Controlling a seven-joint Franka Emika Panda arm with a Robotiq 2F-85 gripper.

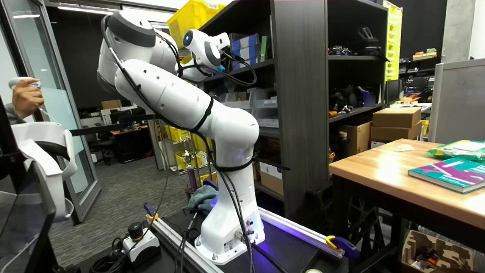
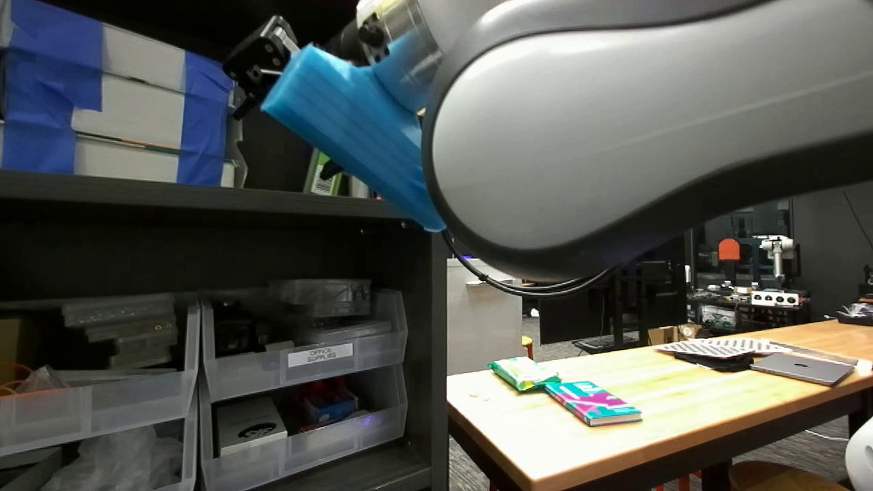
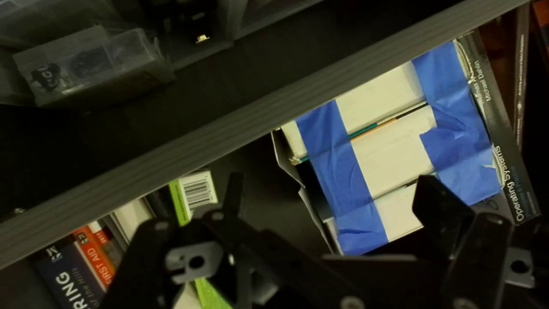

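My gripper stands open before a bookshelf, its two black fingers spread wide with nothing between them. Beyond the fingertips in the wrist view lies a stack of white-edged books (image 3: 393, 152) bound with blue tape. A green book (image 3: 180, 201) with a barcode label is behind the left finger, partly covered by it. In exterior view 2 the gripper (image 2: 260, 65) shows as a dark shape at the taped stack's right side, beside a blue mount (image 2: 348, 118). From exterior view 1 the fingers are hidden behind the wrist.
A shelf board (image 3: 257, 116) runs diagonally beside the books in the wrist view. Clear bins (image 2: 307, 360) fill the shelf below. Right of the shelf, a wooden table (image 2: 499, 421) carries a teal and purple book (image 2: 593, 402) and a green packet (image 2: 524, 372).
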